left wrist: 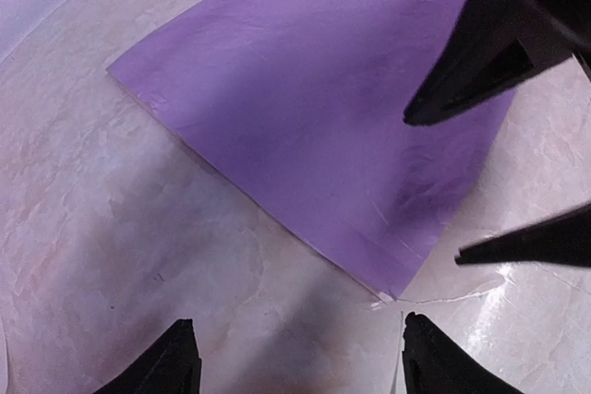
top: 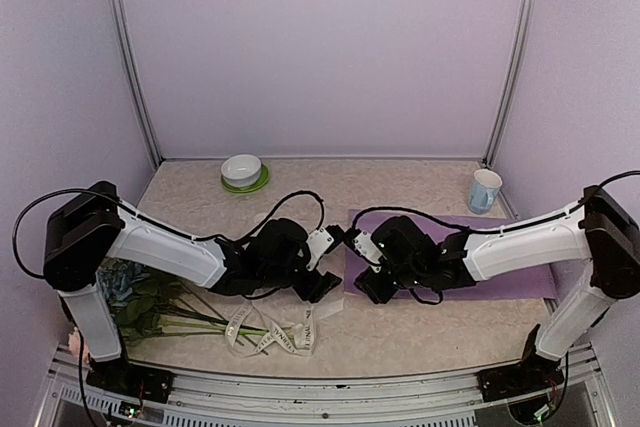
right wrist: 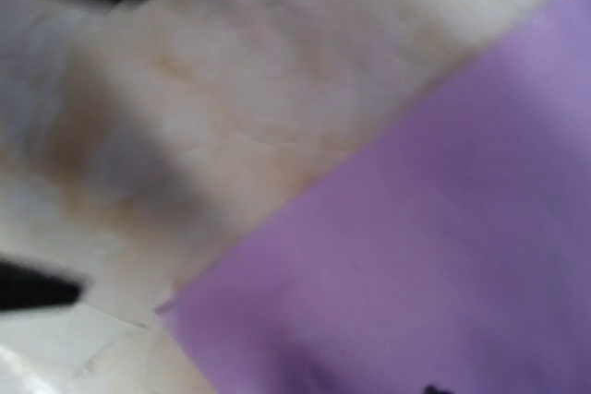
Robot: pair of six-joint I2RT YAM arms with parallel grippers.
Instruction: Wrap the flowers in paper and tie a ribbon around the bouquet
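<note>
Both grippers meet near the middle of the table in the top view, over the left edge of the purple paper (top: 500,282). My left gripper (top: 328,265) shows parted dark fingers in its wrist view, above a corner of the purple paper (left wrist: 323,136) with nothing held. My right gripper (top: 370,267) also has parted fingers, blurred, beside a paper corner (right wrist: 425,228), holding nothing visible. The flower stems (top: 190,327) and blue flowers (top: 120,282) lie at the front left, partly behind the left arm, with a printed white ribbon (top: 300,337) across the stems.
A white bowl (top: 241,168) on a green plate (top: 250,187) stands at the back left, a blue mug (top: 484,189) at the back right. The back middle and front right of the table are clear. Walls enclose the sides and back.
</note>
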